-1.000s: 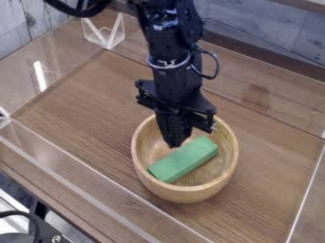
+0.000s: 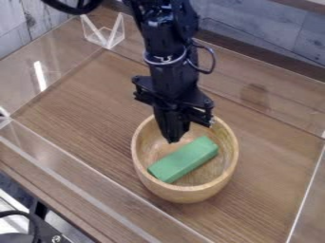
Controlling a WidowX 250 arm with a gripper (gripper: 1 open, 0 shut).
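Observation:
A light wooden bowl (image 2: 148, 173) sits on the wooden table, with a green rectangular block (image 2: 183, 158) lying inside it. The black gripper (image 2: 173, 130) points down over the back part of the bowl, above and behind the block. Whether its fingers are open or shut cannot be made out.
The wooden table (image 2: 70, 109) is clear to the left and right of the bowl. A clear plastic stand (image 2: 105, 28) stands at the back left. Grey walls border the back, and a black cable or part lies at the lower left corner.
The gripper has shifted slightly up and back over the bowl. The bowl and block look unmoved.

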